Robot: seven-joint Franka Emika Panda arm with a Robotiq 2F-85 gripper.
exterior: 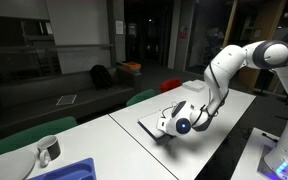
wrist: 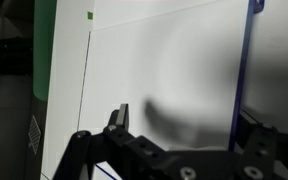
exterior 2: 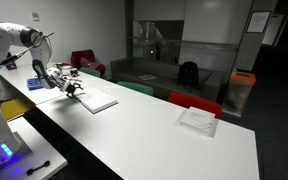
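Note:
A flat white board [wrist: 169,60] with a blue strip [wrist: 242,70] along its right side fills much of the wrist view. At the lower edge of that view my gripper stands open, its dark fingers apart and the right one close beside the blue strip. In exterior view 1 the gripper [exterior: 164,132] is low at the front of the board [exterior: 150,122]; the arm partly hides the board there. Exterior view 2 has the board [exterior 2: 99,103] lying on the white table, just right of the gripper [exterior 2: 74,93]. Whether a finger touches the board, I cannot tell.
A blue tray [exterior: 69,172], a white mug [exterior: 49,149] and a round white plate are at the left in exterior view 1. Farther along the table, a white tray-like object [exterior 2: 197,121] rests near a red chair [exterior 2: 195,103]. Between it and the board the tabletop [exterior 2: 149,130] is clear.

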